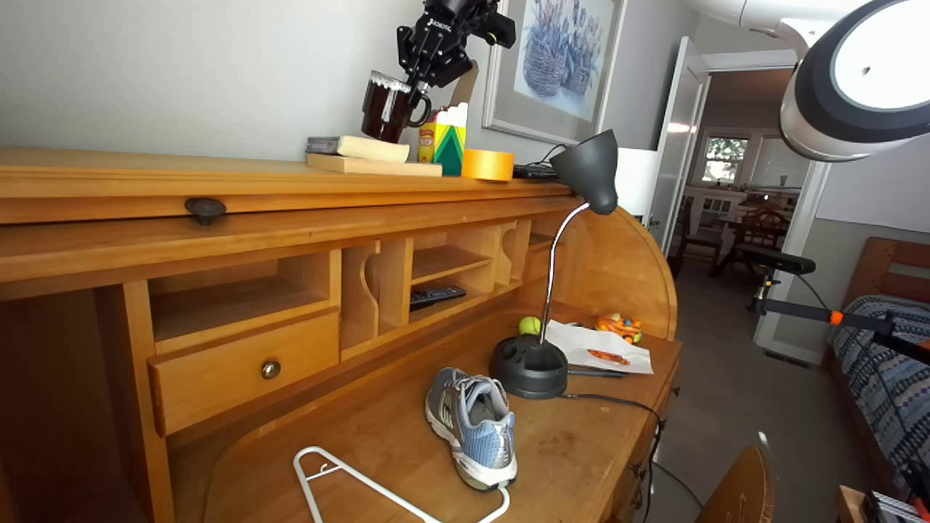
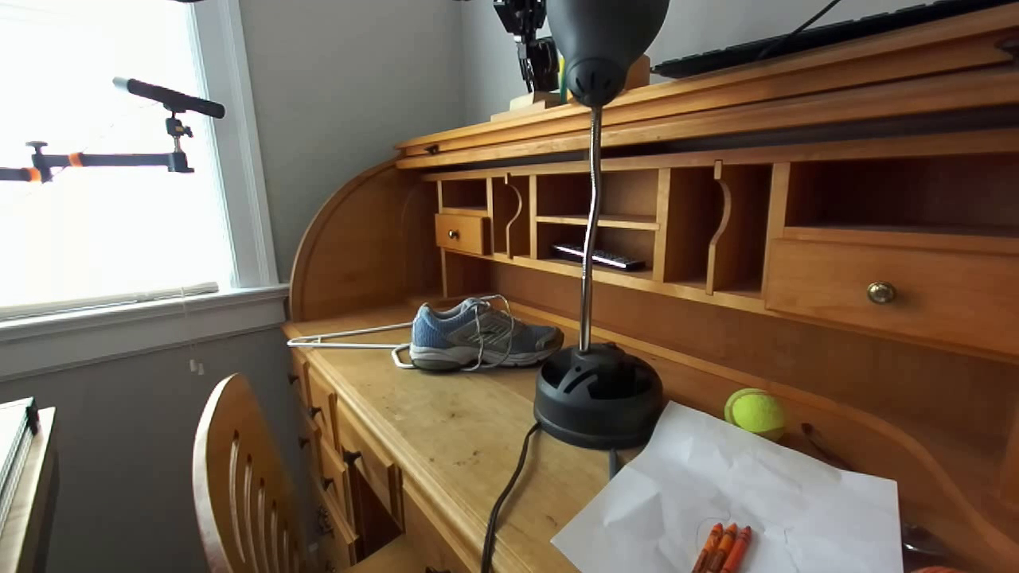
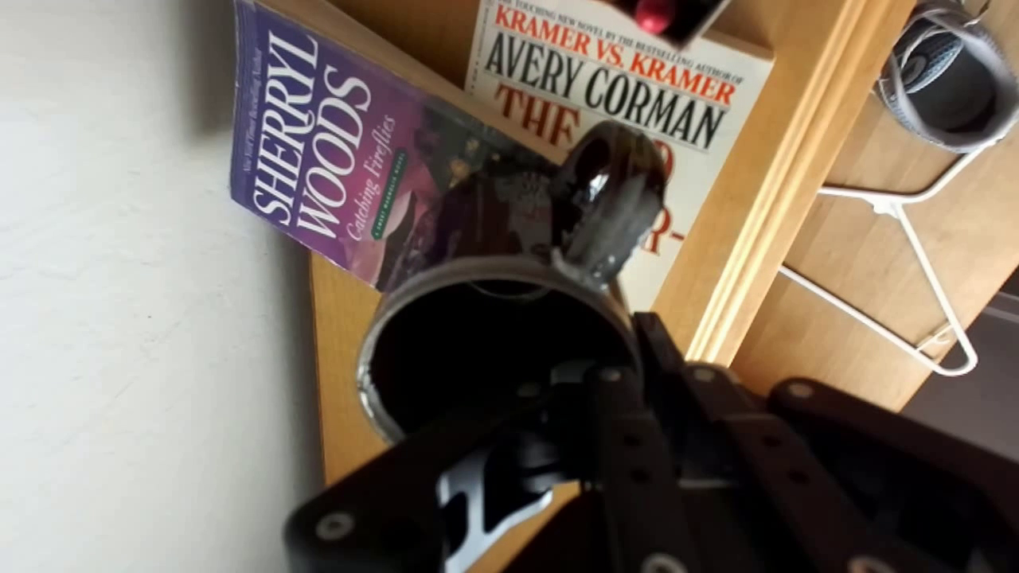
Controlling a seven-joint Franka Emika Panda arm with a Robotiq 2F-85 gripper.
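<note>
A dark brown mug (image 1: 385, 110) with a pale rim is held, somewhat tilted, over the books on the desk's top shelf. My gripper (image 1: 418, 86) is shut on the mug's rim near its handle side. Looking down from the wrist, the mug (image 3: 487, 224) has its opening toward me, its handle pointing toward the books. Below it lie a purple paperback (image 3: 315, 143) and a white paperback (image 3: 611, 62). In exterior view 1 the mug's base is very close to the upper book (image 1: 373, 149); contact cannot be told. The lamp partly hides the arm in exterior view 2.
A crayon box (image 1: 445, 139) and a yellow tape roll (image 1: 487, 165) stand right of the books. The wall runs close behind. A black lamp (image 1: 593, 165) rises in front of the shelf. A shoe (image 1: 475, 427) and white hanger (image 1: 375, 484) lie on the desk below.
</note>
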